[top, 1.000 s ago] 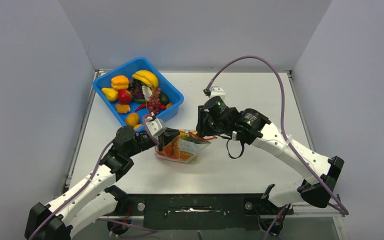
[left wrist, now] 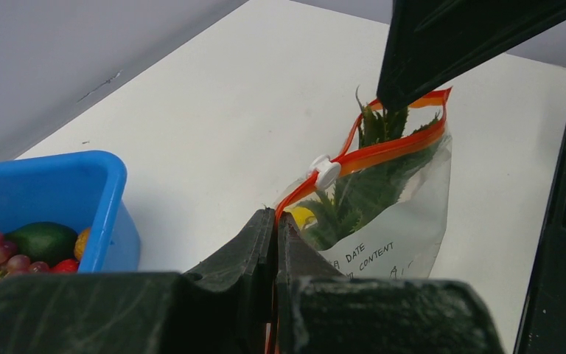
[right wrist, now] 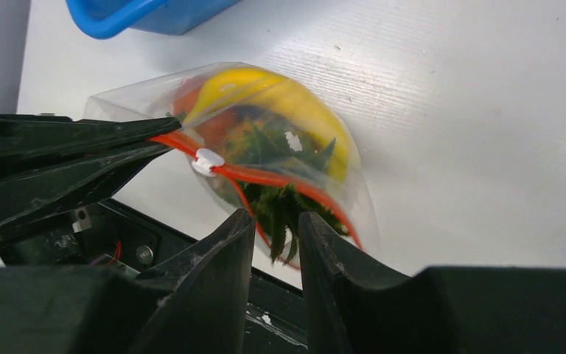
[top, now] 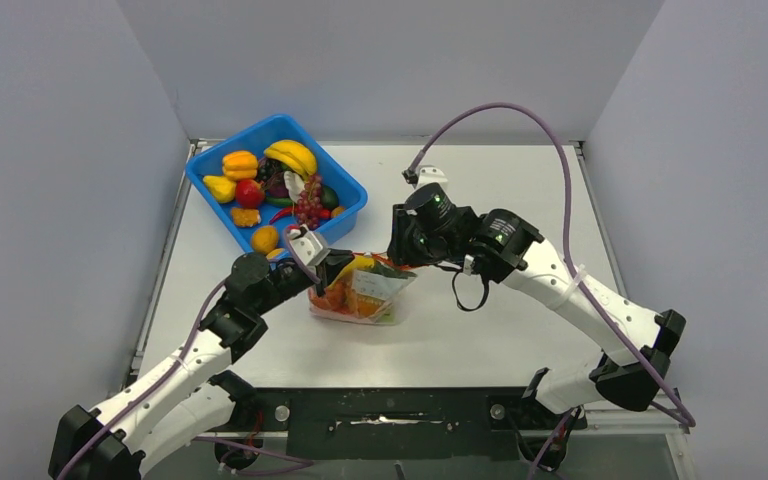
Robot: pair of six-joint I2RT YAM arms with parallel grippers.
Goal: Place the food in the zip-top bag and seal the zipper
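Observation:
The clear zip top bag [top: 355, 297] holds food, with yellow, orange and leafy green pieces showing through. My left gripper is shut on the orange zipper strip at one end of the bag's mouth. Just beyond its tips sits the white slider [left wrist: 326, 171]. Past the slider, the orange strips [left wrist: 402, 147] stand apart and green leaves poke up between them. Over this gaping end is my right gripper, its fingers apart; leaves and an orange strip show through the gap. Whether its fingers touch the bag, I cannot tell.
A blue bin [top: 357, 205] of assorted fruit and vegetables stands behind and left of the bag. The white table [top: 500, 340] is clear to the right and in front. A dark rail [top: 400, 400] runs along the front edge.
My right gripper has shifted slightly over the last second, ending a little farther left. The orange end of the mouth that stuck out below it is now mostly covered. My left gripper has shifted slightly toward the back and left.

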